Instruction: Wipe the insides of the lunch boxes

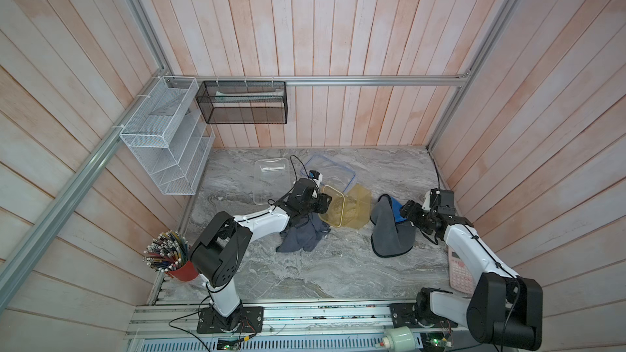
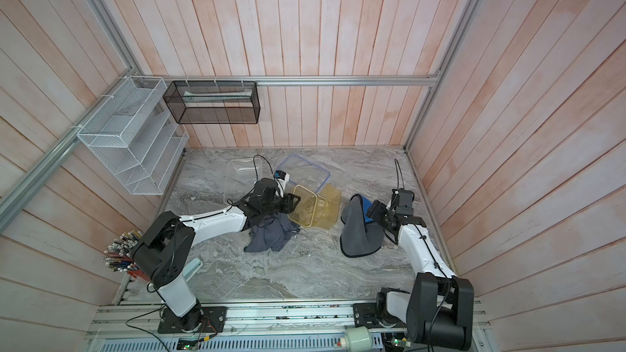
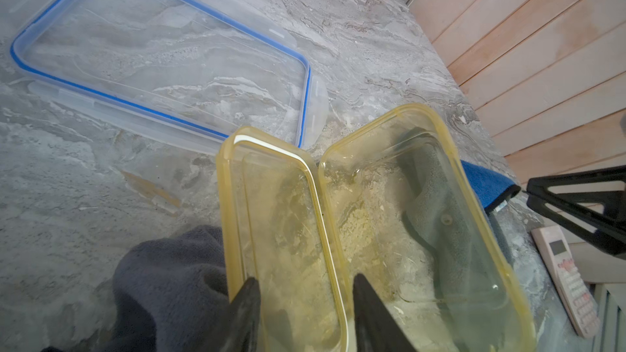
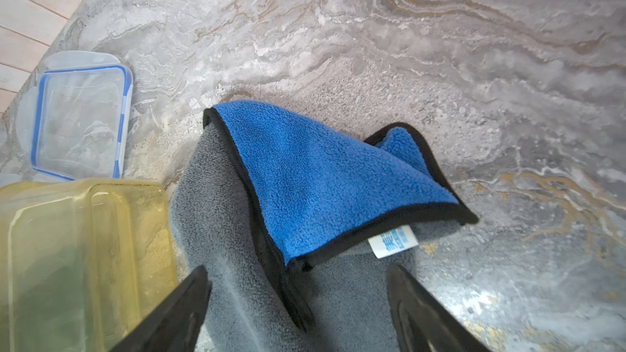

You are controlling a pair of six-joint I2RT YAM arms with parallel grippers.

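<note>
A yellow lunch box (image 3: 404, 234) lies with a yellow lid (image 3: 280, 221) leaning at its left. My left gripper is open over that lid's near end, beside a crumpled dark cloth (image 3: 169, 286). Behind them lie a clear blue-edged piece (image 3: 182, 39) and, at the back left, another clear piece (image 1: 272, 182). A grey cloth (image 4: 221, 234) with a blue folded-over corner (image 4: 326, 182) lies right of the yellow box. Above it my right gripper stands open, with nothing seen held between its fingers.
Wire racks (image 1: 163, 137) and a black basket (image 1: 241, 117) hang on the walls. A red cup of pens (image 1: 182, 267) stands at front left, a pink calculator (image 3: 564, 280) at the right. The front middle of the counter is clear.
</note>
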